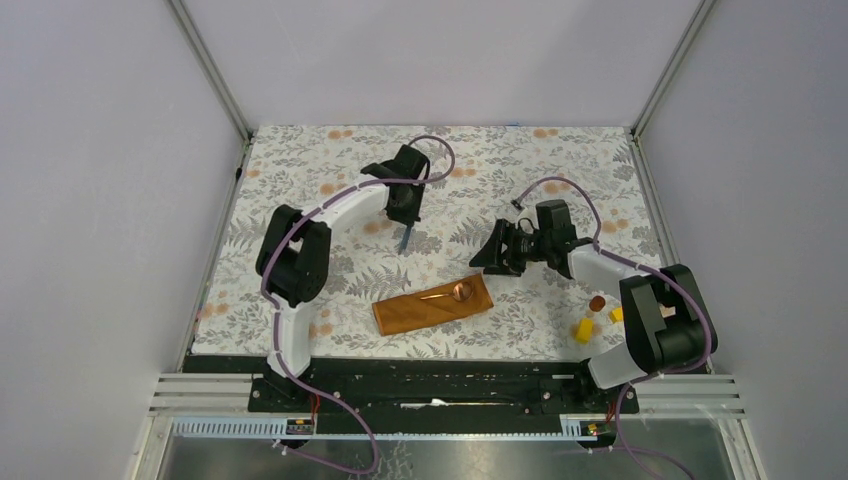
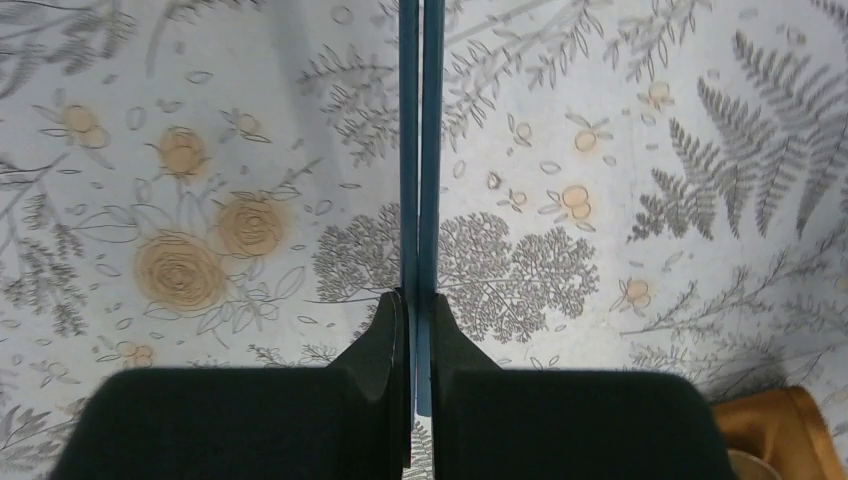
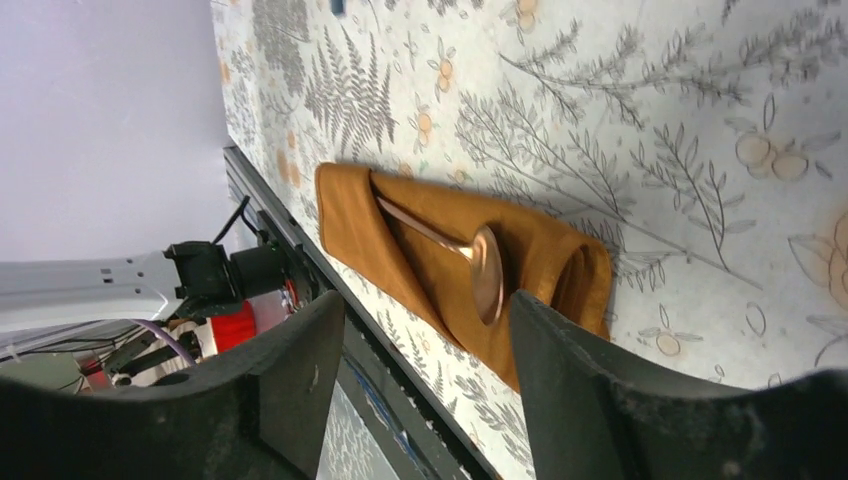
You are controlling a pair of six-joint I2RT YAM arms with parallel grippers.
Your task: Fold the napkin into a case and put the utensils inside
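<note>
The folded brown napkin (image 1: 408, 318) lies tilted on the floral cloth near the front, its folded layers showing at the right end in the right wrist view. A copper spoon (image 3: 487, 272) rests on it, its handle end against the fold. My left gripper is shut on a pair of blue chopsticks (image 2: 420, 150), which run side by side between its fingers. In the top view these chopsticks (image 1: 405, 239) point toward the front, up and left of the napkin. My right gripper stands open by the napkin's right end, nothing between its fingers.
Two yellow blocks (image 1: 583, 331) and a small round brown thing (image 1: 597, 303) sit at the right, close to the right arm. A dark rail (image 1: 420, 375) borders the front. Cloth between the chopsticks and napkin is bare.
</note>
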